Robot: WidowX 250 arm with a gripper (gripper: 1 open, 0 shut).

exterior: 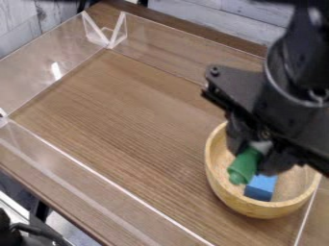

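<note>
A wooden bowl [225,192] sits at the right of the wooden table. My gripper [257,144], dark and large, hangs over it, shut on a green cylinder [243,167] that is now inside or just above the bowl. Beside the cylinder in the bowl lies a blue block [260,189], partly hidden by the gripper and cylinder. The fingertips are mostly hidden by the gripper's body.
The table [115,135] is bare across its left and middle. Clear plastic walls edge it at the left, front and back, with a white bracket at the back left corner.
</note>
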